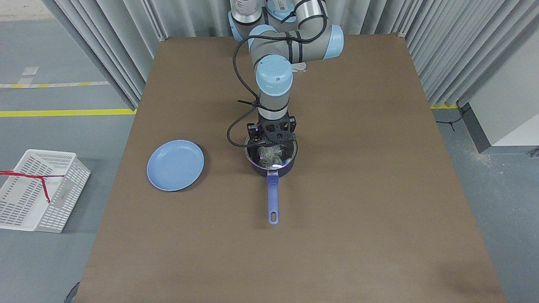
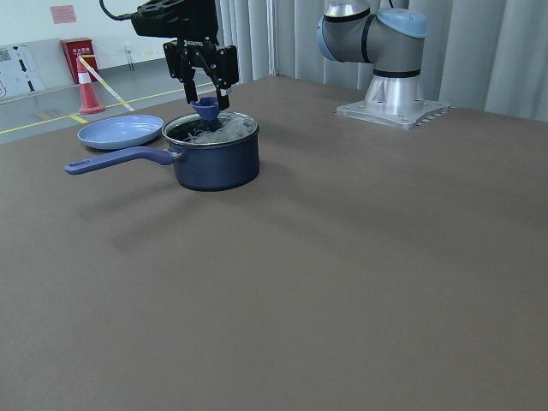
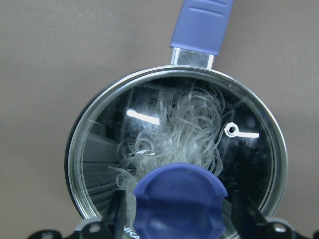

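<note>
A dark blue pot (image 2: 214,171) with a long blue handle (image 1: 273,199) stands mid-table under a glass lid (image 3: 104,149), through which clear noodle-like strands show. My gripper (image 2: 206,96) hangs just over the lid's blue knob (image 3: 179,204). In the wrist view its two fingers sit on either side of the knob, apart from it, so it is open. The front view hides the knob behind the gripper.
A blue plate (image 1: 175,165) lies left of the pot on the brown table (image 1: 384,212). The rest of the tabletop is clear. A white basket (image 1: 60,207) stands on the floor at the left.
</note>
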